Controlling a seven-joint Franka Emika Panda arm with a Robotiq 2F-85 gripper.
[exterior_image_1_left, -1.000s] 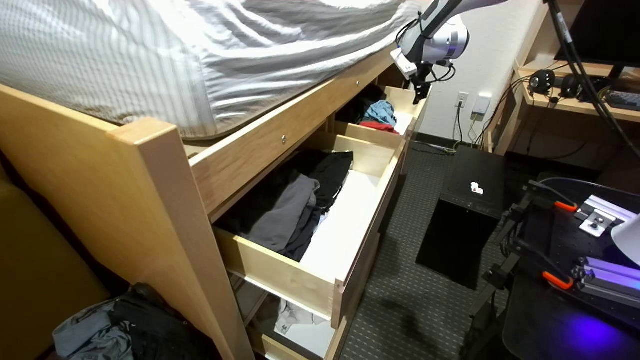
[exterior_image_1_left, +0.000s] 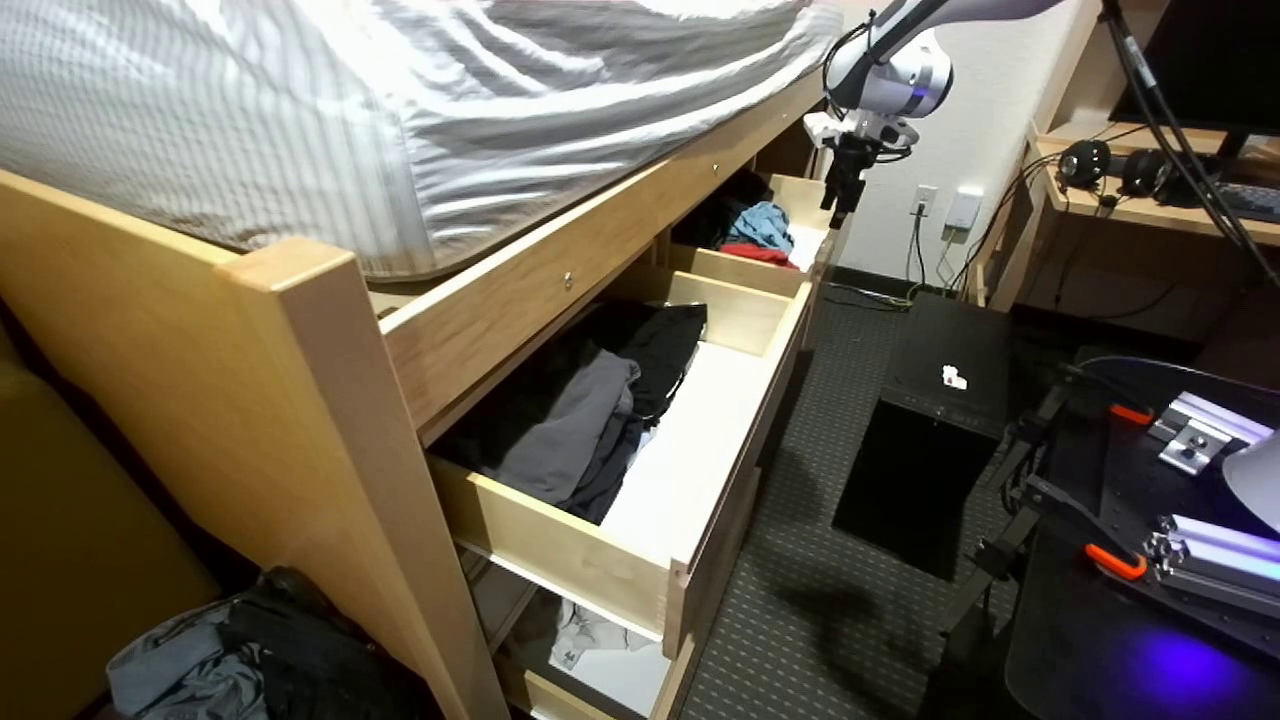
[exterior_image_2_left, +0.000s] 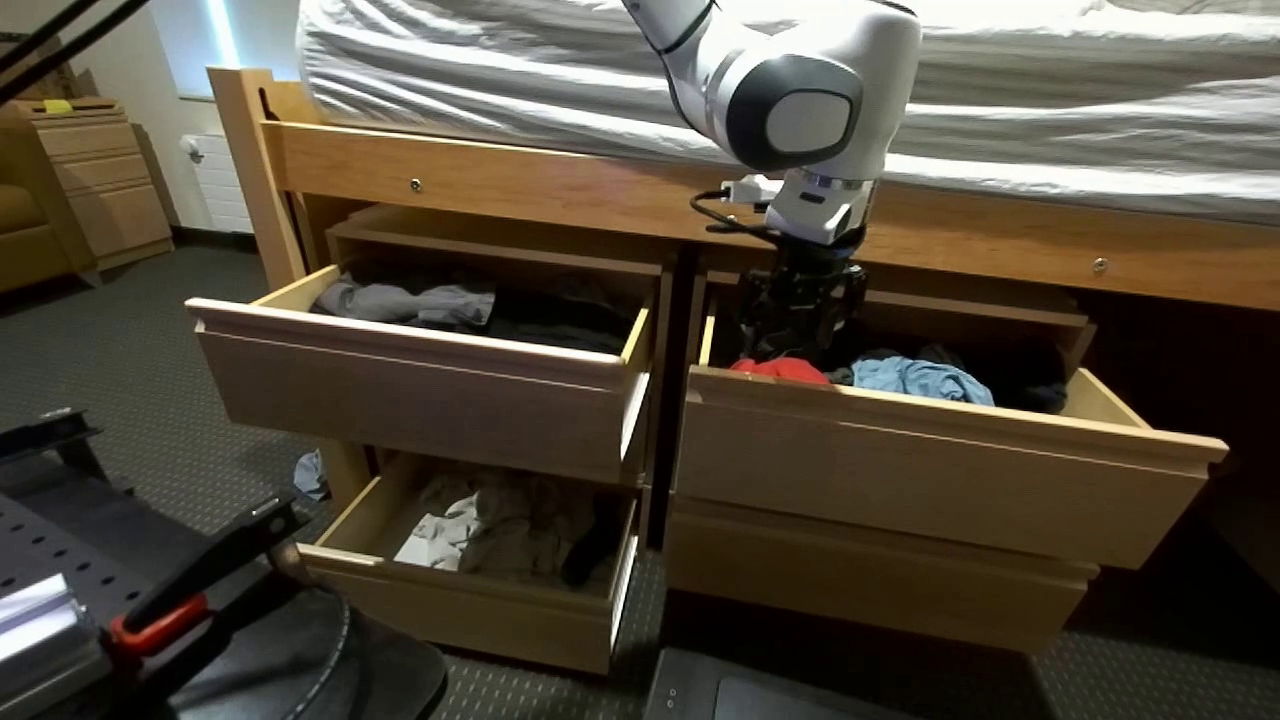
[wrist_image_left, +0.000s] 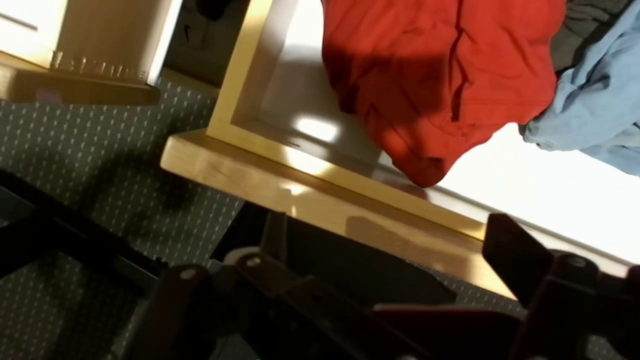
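My gripper stands open over the front edge of the upper right drawer (exterior_image_2_left: 912, 468), its fingers (wrist_image_left: 510, 255) spread wide and nothing between them. In the wrist view the wooden drawer front (wrist_image_left: 360, 210) passes beyond the fingertips; whether they touch it I cannot tell. Inside that drawer lie a red garment (wrist_image_left: 444, 78) and, beside it, a light blue one (wrist_image_left: 600, 102). From the first exterior view, the gripper (exterior_image_1_left: 842, 204) is at the far drawer's front, near the wall. The second exterior view has the gripper (exterior_image_2_left: 798, 314) dark against the drawer's contents.
The upper left drawer (exterior_image_1_left: 744, 396), pulled out, holds grey and black clothes (exterior_image_1_left: 558, 432). Below it a lower drawer (exterior_image_2_left: 468, 606) is also open. A black box (exterior_image_1_left: 948, 372) stands on the carpet before the drawers. The bed rail (exterior_image_2_left: 960, 234) runs above them.
The arm has shifted slightly right in the first exterior view. Its gripper has turned and sits a little lower at the far drawer's front. Drawers and clothes look the same.
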